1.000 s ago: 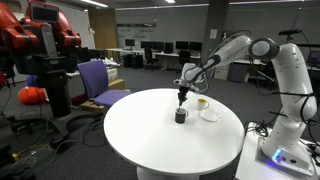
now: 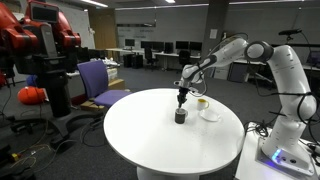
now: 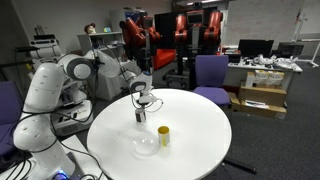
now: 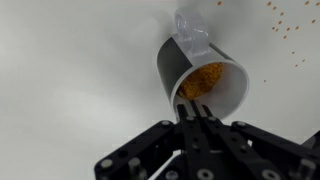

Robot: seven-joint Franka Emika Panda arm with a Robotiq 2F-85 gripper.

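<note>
A dark mug with a pale inside (image 4: pixel 236 90) fills the middle of the wrist view, its handle (image 4: pixel 190 32) toward the top. Orange-brown grains (image 4: pixel 203 80) lie inside it. My gripper is shut, its tips over the mug's opening; nothing shows between them. In the first exterior view the mug (image 2: pixel 181 116) stands upright on the white table, with my gripper (image 2: pixel 182 102) pointing down at its top. How far the tips reach into the mug cannot be told.
A clear plate or bowl (image 3: pixel 145 147) and a yellow-and-white cup (image 3: pixel 163 136) stand near the mug on the round white table (image 2: pixel 150 140). Small orange bits (image 4: pixel 290 28) lie scattered beside the mug. Much of the tabletop is bare.
</note>
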